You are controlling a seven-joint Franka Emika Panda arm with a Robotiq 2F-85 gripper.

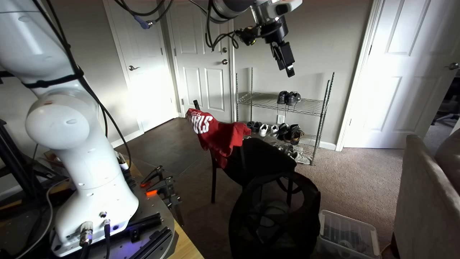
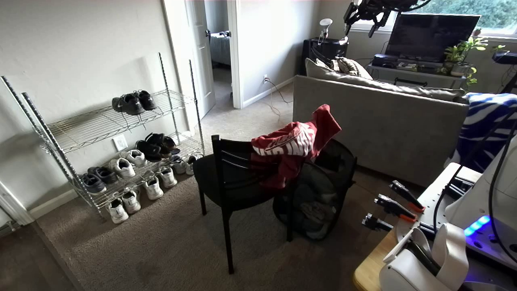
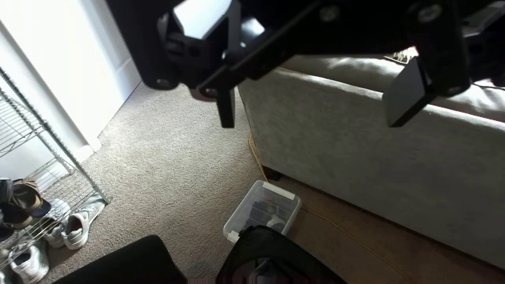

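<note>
My gripper stands open in the wrist view, its two fingertips wide apart and nothing between them. In exterior view 1 the gripper [image 1: 289, 72] hangs high in the air, well above the chair. A red cloth [image 1: 220, 131] with white lettering drapes over the back of the black chair [image 1: 269, 157]. Exterior view 2 shows the same red cloth [image 2: 291, 145] bunched along the chair's top, one end sticking up. Beside the chair stands a black mesh hamper [image 2: 341, 162] with clothes inside. The gripper is far from both cloth and hamper.
A wire shelf [image 2: 92, 131] with several shoes stands by the wall. A clear plastic bin [image 3: 261, 208] sits on the carpet near the grey sofa [image 3: 350, 156]. Clamps [image 2: 397, 206] jut from the table edge. The air around my gripper is free.
</note>
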